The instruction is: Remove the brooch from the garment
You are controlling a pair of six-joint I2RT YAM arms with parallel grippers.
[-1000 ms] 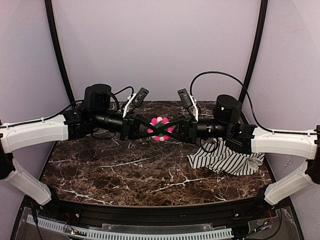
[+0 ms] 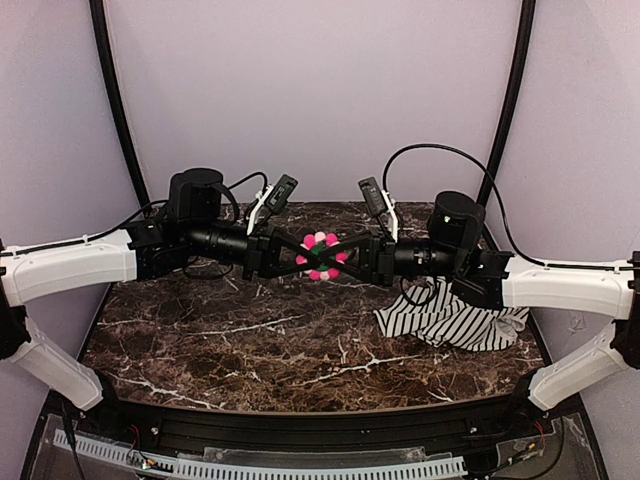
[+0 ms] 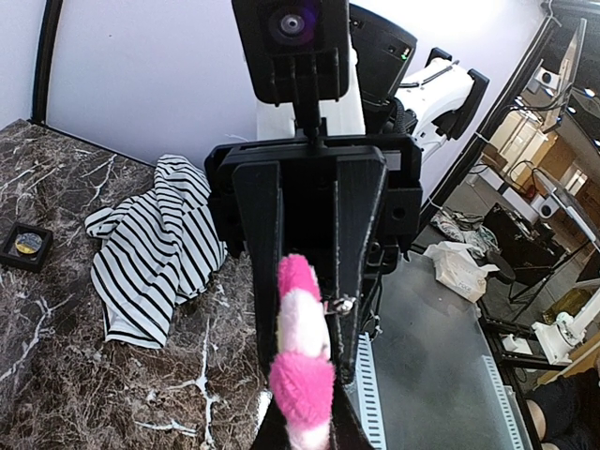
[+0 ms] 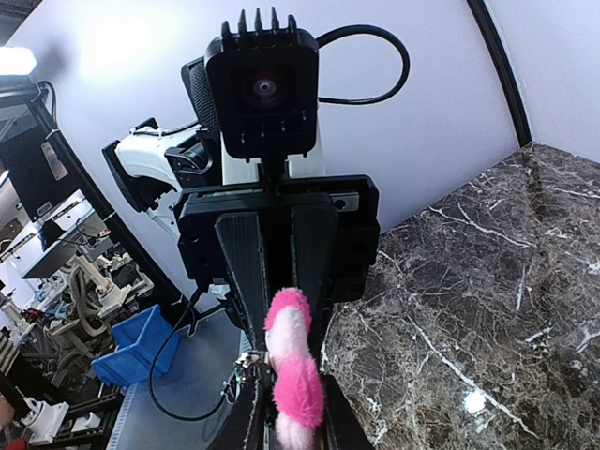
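A pink and white fuzzy flower brooch (image 2: 321,240) is held in the air over the table's middle, between my left gripper (image 2: 310,262) and my right gripper (image 2: 334,258), both shut on it from opposite sides. In the wrist views the brooch (image 3: 301,384) (image 4: 299,384) is seen edge-on, with a small metal piece beside it. The black-and-white striped garment (image 2: 450,325) lies crumpled on the right of the table, apart from the brooch, partly hidden under my right arm in the top view.
The marble table (image 2: 230,350) is clear at the left and front. In the left wrist view a small dark square box (image 3: 26,247) lies beside the garment. Side walls and black frame posts bound the workspace.
Very little differs; my grippers have shifted very slightly around the brooch over the last second, and the garment is unmoved.
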